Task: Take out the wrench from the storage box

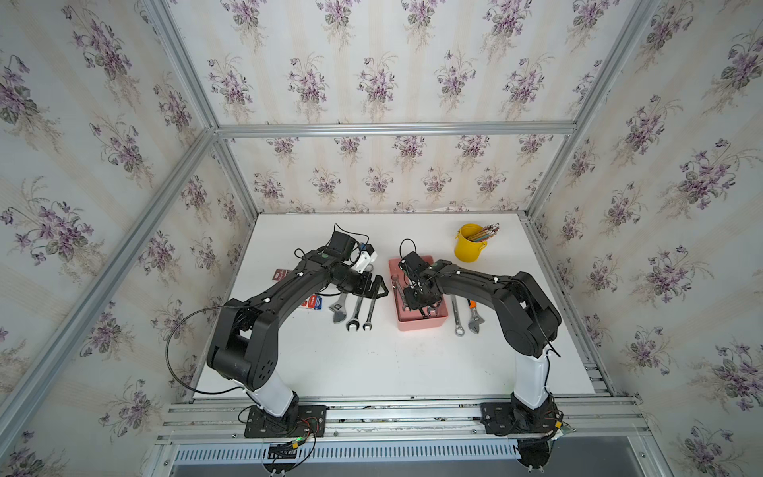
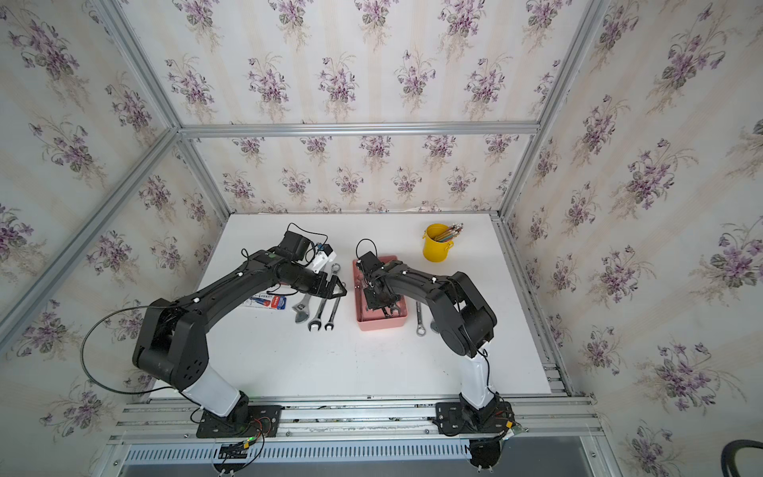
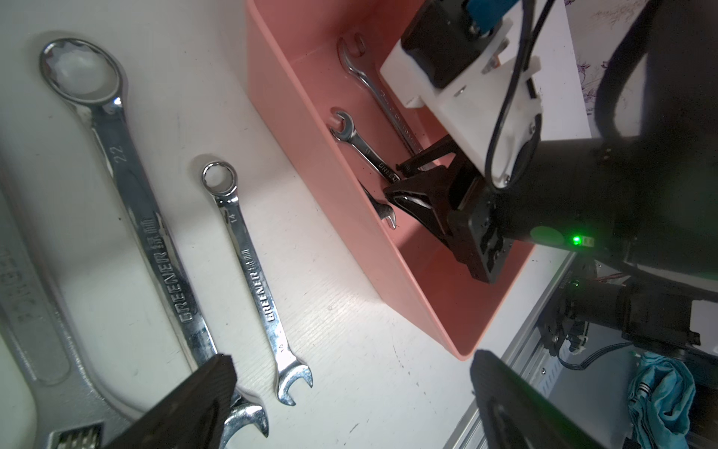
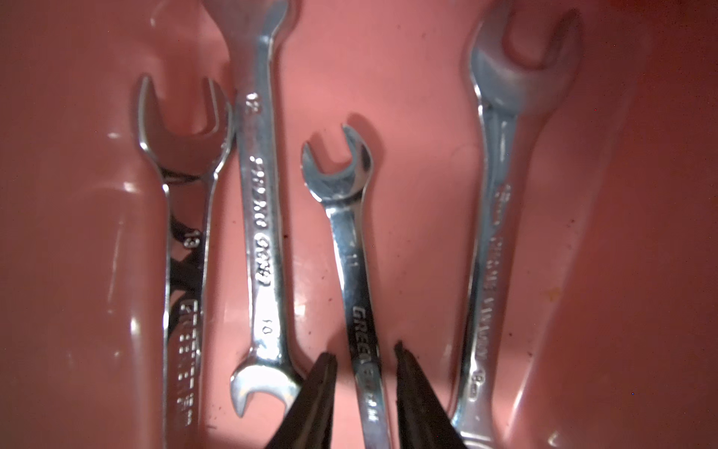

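The pink storage box (image 3: 321, 179) stands mid-table with several wrenches in it. In the right wrist view a small wrench (image 4: 347, 239) lies between the fingertips of my right gripper, with a gap showing on both sides of its shaft. Left of it are a double-ended wrench (image 4: 258, 194) and a wide-jawed wrench (image 4: 187, 224); to its right is a larger wrench (image 4: 493, 224). My right gripper is down inside the box, its fingers part open. Outside the box, on its left, my left gripper stands open above the table, nothing between its fingers.
Beside the box on the left lie a small wrench (image 3: 258, 280), a longer wrench (image 3: 153, 232) and an adjustable wrench (image 1: 338, 308). Another wrench (image 1: 457, 318) is to its right. A yellow bucket (image 1: 470, 243) stands at the back right. The front of the table is clear.
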